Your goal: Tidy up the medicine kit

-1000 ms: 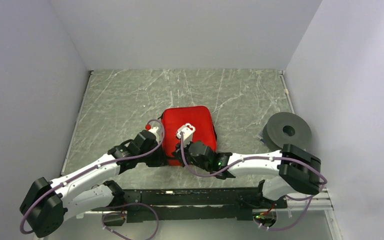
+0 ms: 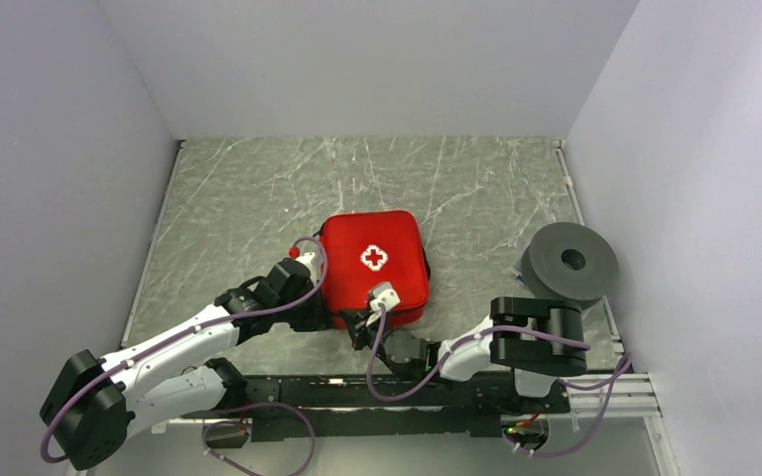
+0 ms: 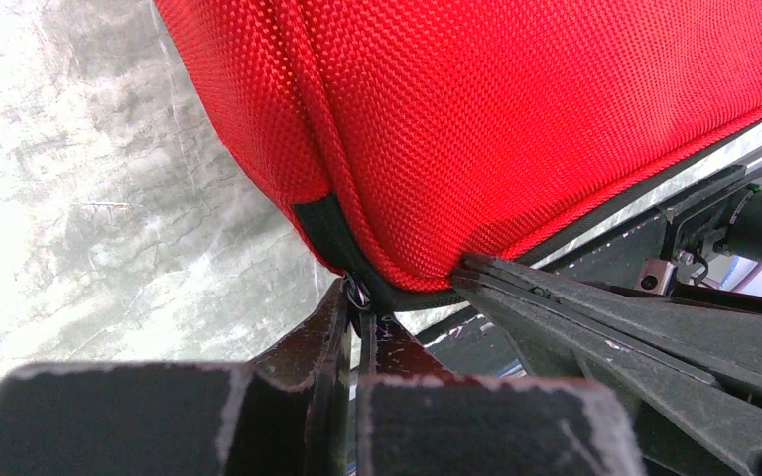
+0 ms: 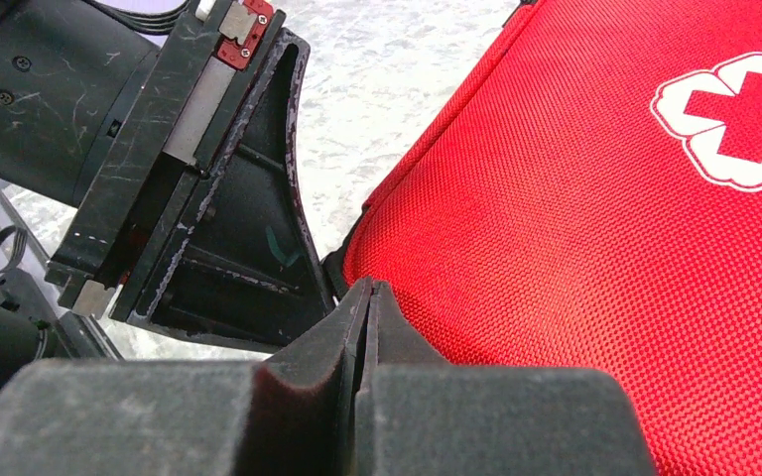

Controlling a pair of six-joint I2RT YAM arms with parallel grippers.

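Observation:
The red medicine kit [image 2: 357,238] lies closed on the table, its white cross facing up. At its near left corner, my left gripper is shut on a small shiny piece, likely the zipper pull, at the black zipper edge [image 3: 327,233]. My right gripper is shut with nothing showing between its fingertips, close to the kit's front left part. In the left wrist view, the right gripper's dark fingers [image 3: 575,307] reach the lower edge of the red fabric. Whether they press on it is hard to tell.
A dark grey round disc [image 2: 570,260] with a central hole stands at the table's right side. Bare marble-patterned table [image 2: 258,178] stretches behind and left of the kit. Both arms crowd the front edge, close together, and walls enclose the area.
My right gripper has moved toward the front edge, uncovering the white cross, and its arm has folded lower and inward. The left arm and the kit look unmoved.

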